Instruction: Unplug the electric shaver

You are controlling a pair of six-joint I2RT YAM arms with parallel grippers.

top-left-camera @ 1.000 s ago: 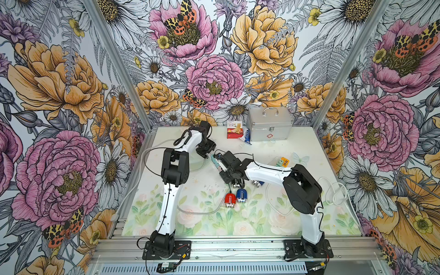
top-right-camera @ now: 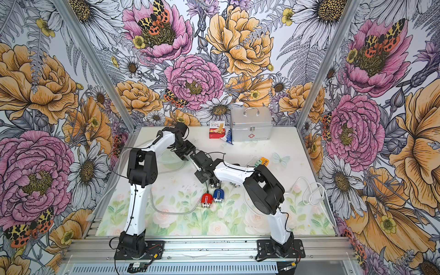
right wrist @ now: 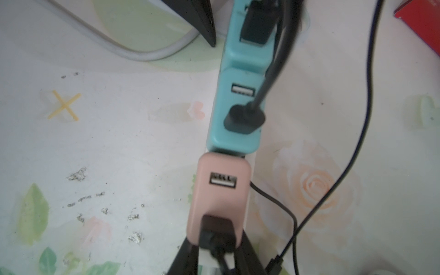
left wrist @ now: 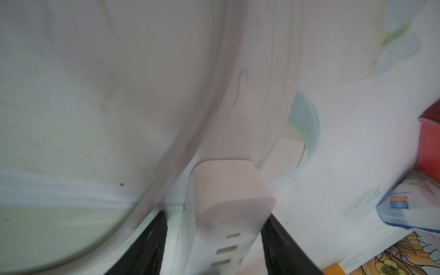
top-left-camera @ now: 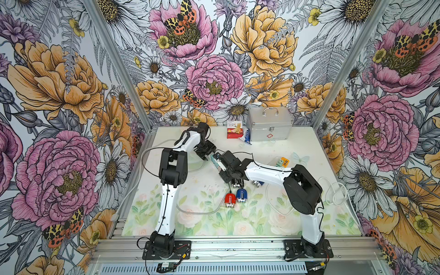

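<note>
In the right wrist view, two turquoise adapters (right wrist: 236, 137) and a pink one (right wrist: 219, 192) sit in a row along the power strip, black plugs (right wrist: 245, 120) in them. My right gripper is shut on the power strip, its fingertips partly hidden below the pink adapter. The left wrist view is blurred: my left gripper stands open, one finger on each side of the strip's pale end (left wrist: 233, 183); whether they touch cannot be told. A red shaver (top-left-camera: 230, 199) and a blue shaver (top-left-camera: 241, 195) lie in front of the right gripper.
Behind stand a silver case (top-left-camera: 270, 126), a red box (top-left-camera: 234, 130) and a blue-white tube (top-left-camera: 247, 136). An orange-green object (top-left-camera: 282, 162) lies to the right. A grey cable (top-left-camera: 197, 212) loops over the front left, where the table is otherwise clear.
My left gripper has shifted slightly towards the front. The right arm and the shavers look unmoved.
</note>
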